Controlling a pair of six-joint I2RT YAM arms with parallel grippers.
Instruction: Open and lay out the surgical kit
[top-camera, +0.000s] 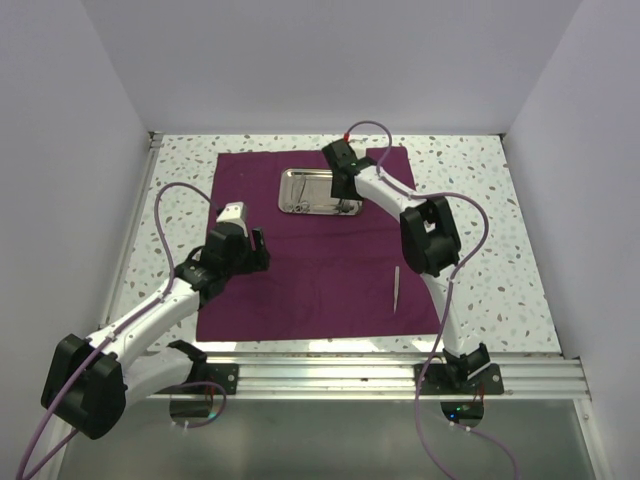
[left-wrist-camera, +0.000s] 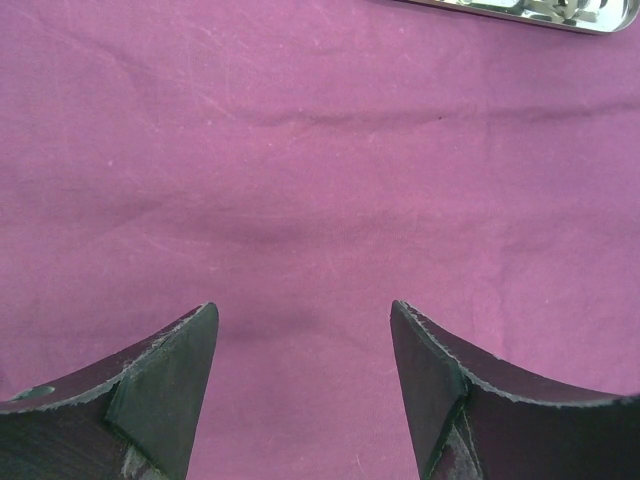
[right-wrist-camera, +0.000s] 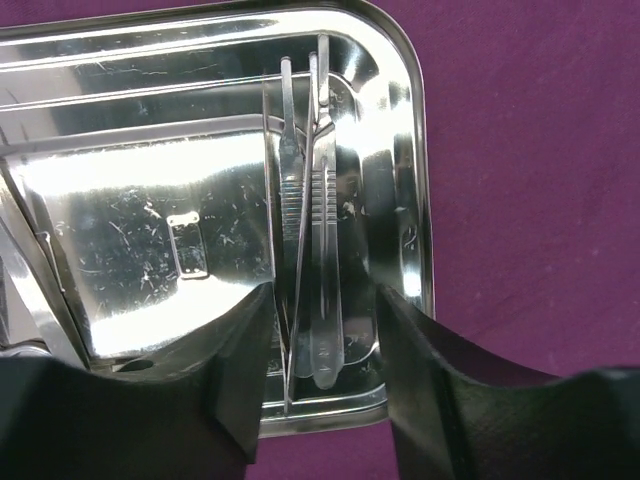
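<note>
A steel tray (top-camera: 305, 209) lies at the back of the purple cloth. My right gripper (top-camera: 342, 190) hovers over its right end. In the right wrist view, the open right gripper stands around several slim handled instruments (right-wrist-camera: 323, 260) lying side by side, apparently not gripping them; more instruments (right-wrist-camera: 38, 292) lie at the tray's left. My left gripper (top-camera: 258, 250) is open over bare cloth, front-left of the tray, with nothing between its fingers. A single slim instrument (top-camera: 396, 288) lies on the cloth's front right.
The purple cloth (top-camera: 290, 290) is clear across its middle and front left. Speckled table surface (top-camera: 490, 220) borders it, with walls at both sides and the back.
</note>
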